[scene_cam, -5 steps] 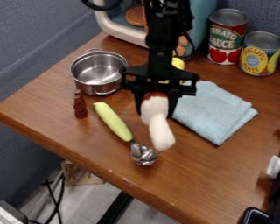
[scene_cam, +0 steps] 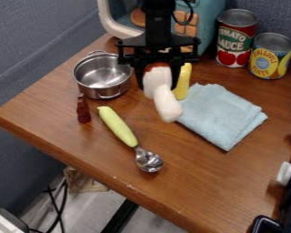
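My black gripper (scene_cam: 159, 56) hangs at the top centre over a white elongated object (scene_cam: 165, 102) with a red tip, which hangs below it; the fingertips are hard to make out against it. Behind that object stands a yellow item (scene_cam: 182, 84). A light blue cloth (scene_cam: 224, 117) lies to the right. A metal spoon with a pale yellow-green handle lies in front, left of centre.
A steel pot (scene_cam: 102, 80) and a small brown bottle (scene_cam: 84, 111) stand left. A tomato can (scene_cam: 235, 41) and a yellow can (scene_cam: 271, 56) stand back right. The table's (scene_cam: 213, 187) front is mostly clear.
My gripper has moved upward and back, away from the front of the table, and the white object has risen with it.
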